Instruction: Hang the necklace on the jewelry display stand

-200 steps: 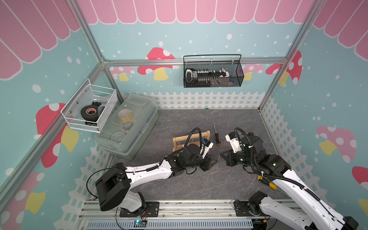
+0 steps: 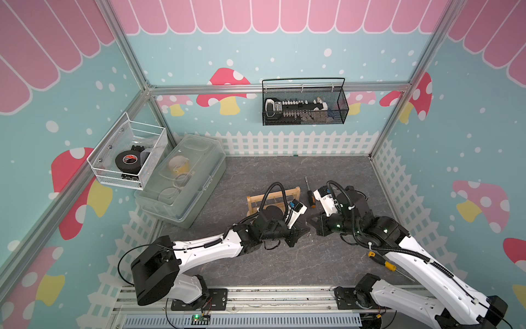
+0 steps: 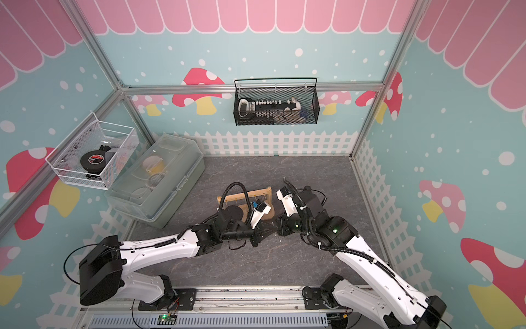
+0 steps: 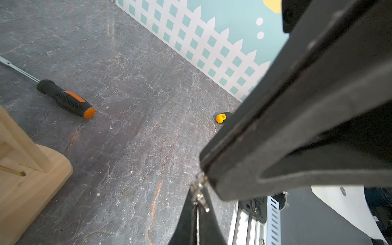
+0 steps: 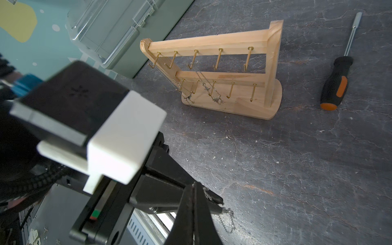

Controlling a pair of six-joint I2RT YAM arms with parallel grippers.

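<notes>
A silver necklace [image 5: 228, 220] dangles from the fingertips of my left gripper, which is shut on it. My right gripper is shut with its tips against the left's; whether it pinches the chain is unclear. In the left wrist view a short bit of chain [image 4: 200, 189] shows where the tips meet. The wooden display stand [image 5: 228, 40] stands behind the grippers, with brass hooks in two rows and chains hanging at its left and middle.
A black-orange screwdriver [image 5: 336, 85] lies right of the stand; a yellow-handled tool [image 2: 383, 261] lies at the front right. A lidded plastic box [image 2: 186, 175] fills the left side. Wire baskets [image 2: 305, 107] hang on the walls.
My right gripper has moved left toward the left gripper over the last second. The left gripper has shifted slightly left and down.
</notes>
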